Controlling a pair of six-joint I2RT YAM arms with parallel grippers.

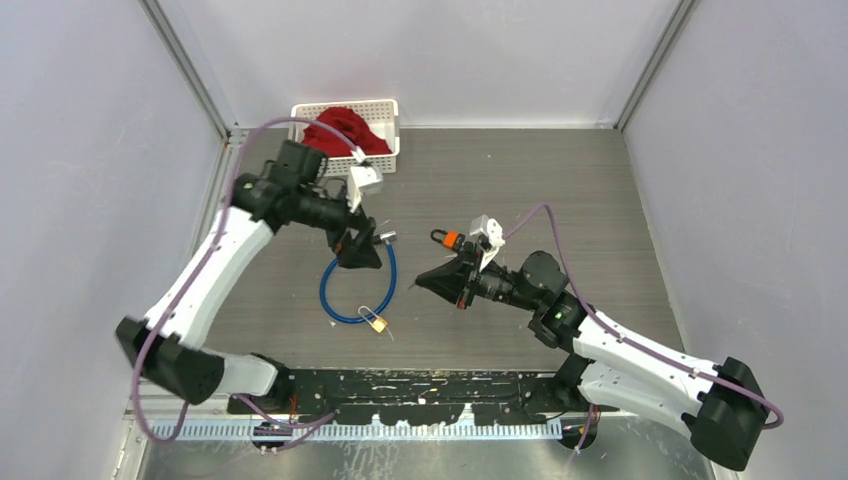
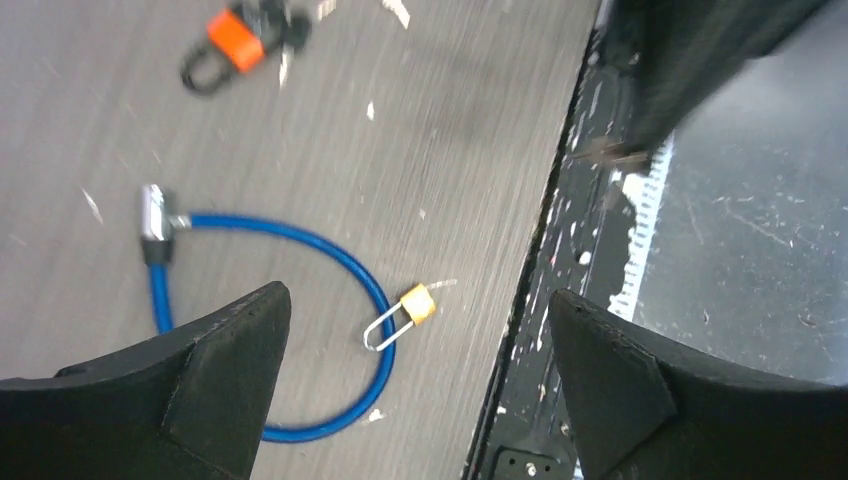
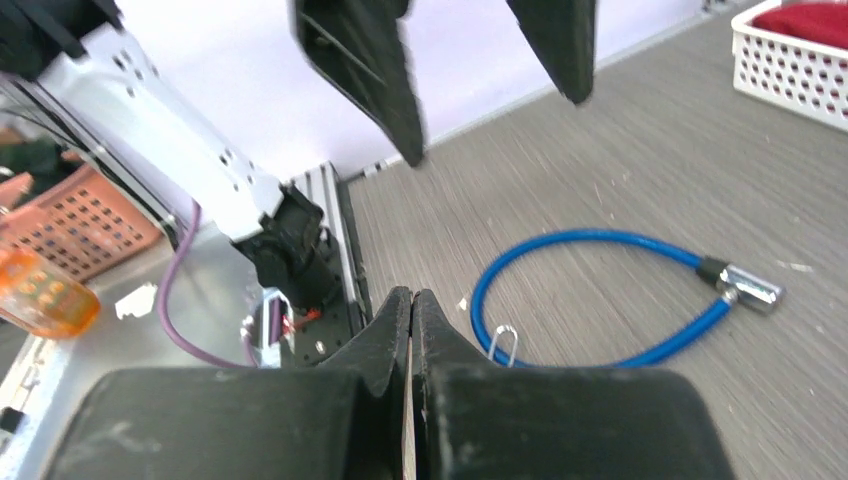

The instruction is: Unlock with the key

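The brass padlock (image 1: 378, 324) with its long silver shackle lies on the table on the front part of the blue cable lock (image 1: 325, 290); a thin piece sticks out of its body in the left wrist view (image 2: 418, 305). My left gripper (image 1: 356, 250) is raised above the cable lock, open and empty. My right gripper (image 1: 430, 283) is shut, right of the padlock and above the table; a thin, light item shows faintly at its tip in the top view, too small to identify.
An orange-and-black object (image 1: 450, 240) with a loop lies behind my right gripper. A white basket (image 1: 395, 140) with red cloth (image 1: 338, 130) stands at the back. The table (image 1: 560, 180) is clear at back right.
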